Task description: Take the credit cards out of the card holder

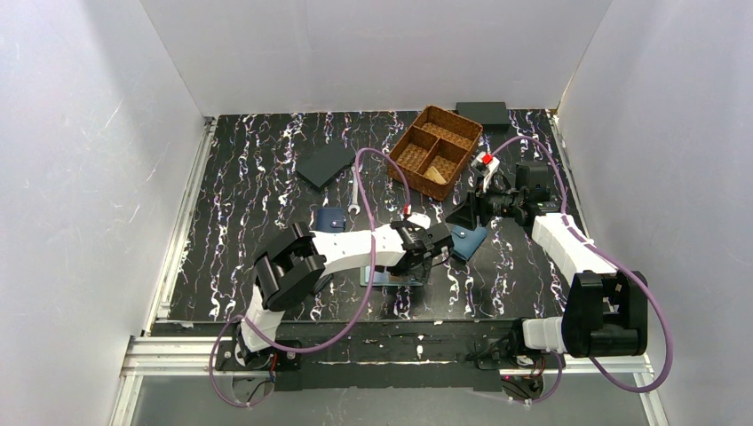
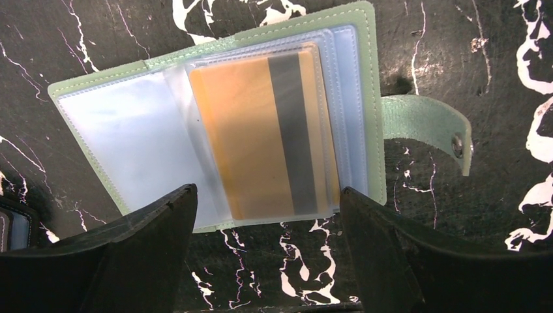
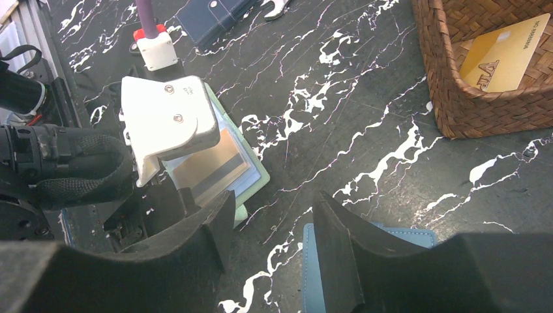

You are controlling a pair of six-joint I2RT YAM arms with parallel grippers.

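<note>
An open green card holder (image 2: 85,89) lies on the black marbled table. Its clear sleeves hold an orange card with a dark stripe (image 2: 254,137); its strap sticks out to the right. My left gripper is low over the holder's near edge, part open, one fingertip at the card's lower right edge, the other left of the card on the clear sleeve side. My right gripper stands open above a blue card holder (image 3: 352,261), nothing between its fingers.
A wicker basket (image 1: 410,133) with a yellow card sits at the back. A wrench (image 1: 353,191), a navy holder (image 1: 329,217) and dark flat blocks (image 1: 324,164) lie around; the far left table is clear.
</note>
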